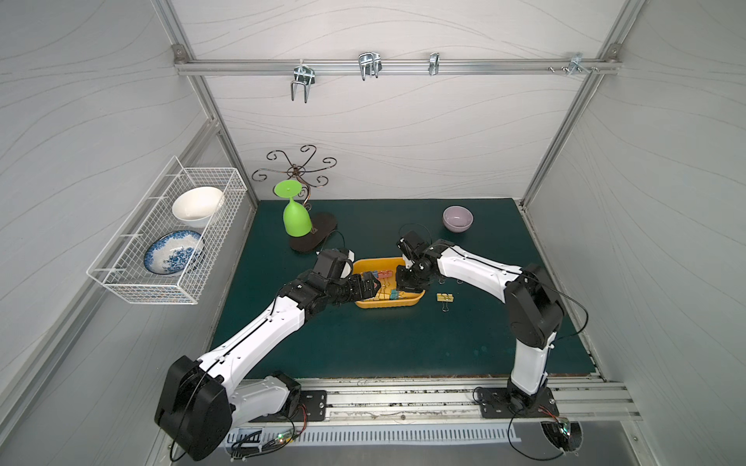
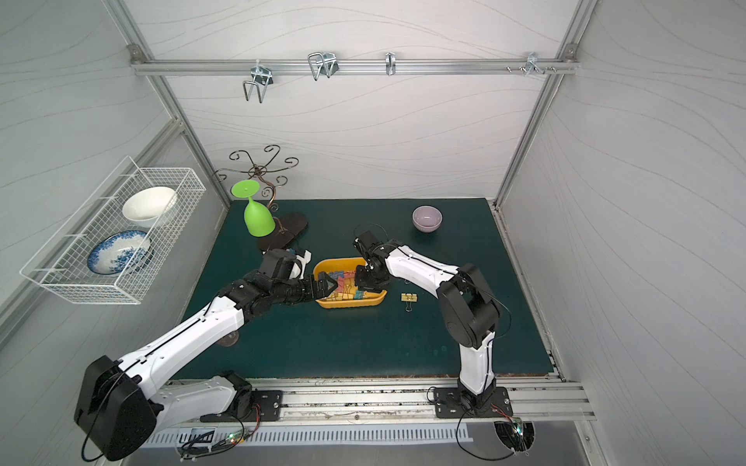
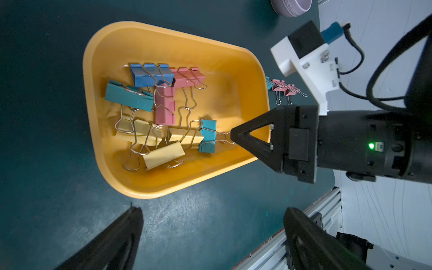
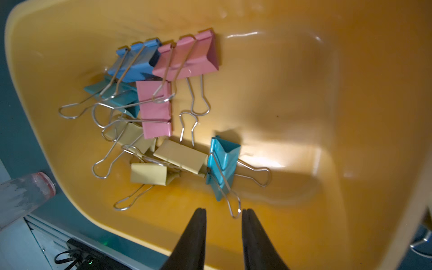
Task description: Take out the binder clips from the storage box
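The yellow storage box (image 3: 180, 191) holds several binder clips bunched toward one end: blue (image 3: 150, 75), pink (image 3: 165, 104), teal (image 3: 128, 95) and pale yellow (image 3: 164, 155). Somewhat apart lies a bright teal clip (image 4: 222, 164), its wire handle reaching toward my right gripper. That gripper is over the box with a narrow gap between its fingers and no clip gripped. My left gripper stands wide open and empty beside the box. Outside the box, a yellow clip (image 1: 444, 297) lies on the table to the right, with pink clips (image 3: 290, 88) near it.
A purple bowl (image 1: 457, 219) sits at the back right, and a green goblet-shaped object (image 1: 296, 219) at the back left. The wire basket (image 1: 140, 292) with dishes hangs on the left wall. The front of the table is mostly clear.
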